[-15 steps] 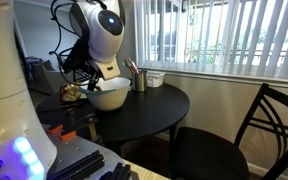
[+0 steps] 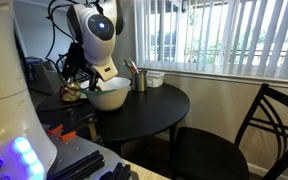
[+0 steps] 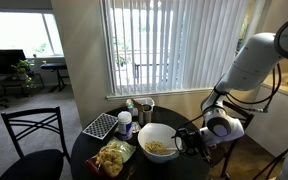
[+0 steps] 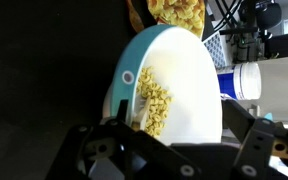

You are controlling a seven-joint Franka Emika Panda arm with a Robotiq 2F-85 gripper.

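Observation:
A large white bowl (image 3: 156,136) stands on the dark round table, with small yellow pieces (image 4: 154,108) at its bottom. In exterior view 2 a pale utensil handle (image 3: 165,151) appears to lie in the bowl. My gripper is open above the bowl's near side, its dark fingers spread across the bottom of the wrist view. No object shows gripped between them. In exterior view 1 the arm leans over the bowl (image 2: 110,94), and its fingertips are hard to make out. Whether they touch the rim cannot be told.
A yellow snack bag (image 3: 112,158) lies left of the bowl. A white bottle with a blue label (image 3: 125,124), a utensil holder (image 2: 138,79) and a white rack (image 3: 101,126) stand close by. The table's right part (image 2: 164,108) is clear in exterior view 1.
The arm's wrist has shifted slightly above the bowl. The bowl and the table items stay in place.

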